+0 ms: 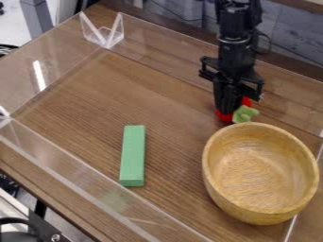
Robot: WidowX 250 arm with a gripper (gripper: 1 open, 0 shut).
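Observation:
My black gripper (pixel 228 95) reaches down from the top of the view over a red object with a green top (pixel 244 114), which is mostly hidden behind it. The fingers are dark and crowded together; whether anything is between them cannot be made out. A large yellow bowl (pixel 259 175) sits just in front, at the lower right, and a green bar (pixel 132 154) lies at the lower middle of the wooden table (pixel 70 104).
A clear wire or plastic holder (pixel 104 30) stands at the back left. The table between the green bar and the holder is clear. The table's left edge, with cables beyond, is at the lower left.

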